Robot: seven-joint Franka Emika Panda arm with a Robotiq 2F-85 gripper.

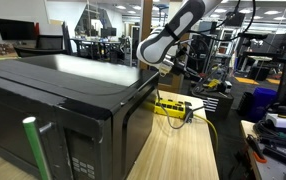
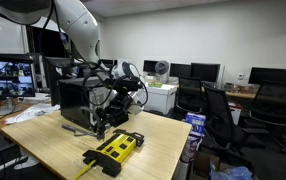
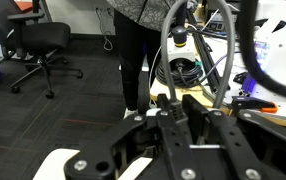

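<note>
My gripper points out over the room in the wrist view, its fingertips close together. A grey cord (image 3: 168, 60) arcs up in a loop around the fingertips; whether it is pinched between them cannot be made out. In exterior view 1, a black microwave-like box (image 1: 53, 100) fills the left of the table. Beyond it lies a yellow block (image 1: 173, 104) with dark spots, and the white arm (image 1: 161, 45) stands behind. From exterior view 2, the yellow block (image 2: 113, 152) rests at the table's front, with my dark gripper (image 2: 113, 112) above and behind it.
A grey cord runs over the wooden table (image 1: 183, 145) beside the box. The right part of the table (image 2: 163, 130) is bare. Office chairs (image 2: 228, 120) stand beyond it. In the wrist view, a person's dark legs (image 3: 138, 60) stand near a white desk with cables (image 3: 188, 70).
</note>
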